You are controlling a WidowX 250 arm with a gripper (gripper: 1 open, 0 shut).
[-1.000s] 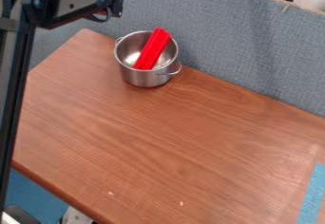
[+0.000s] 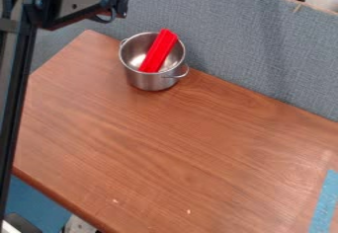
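A steel pot (image 2: 149,76) with side handles stands at the back of the wooden table, near the grey padded wall. A red oblong object (image 2: 160,47) leans inside it, its upper end above the rim. The dark robot arm reaches across the top left of the view; its gripper's fingertips cannot be made out, so its opening is not visible.
The wooden table (image 2: 185,158) is clear in front and to the right of the pot. A grey padded wall (image 2: 244,49) runs behind it. A blue tape strip (image 2: 323,199) lies at the right edge.
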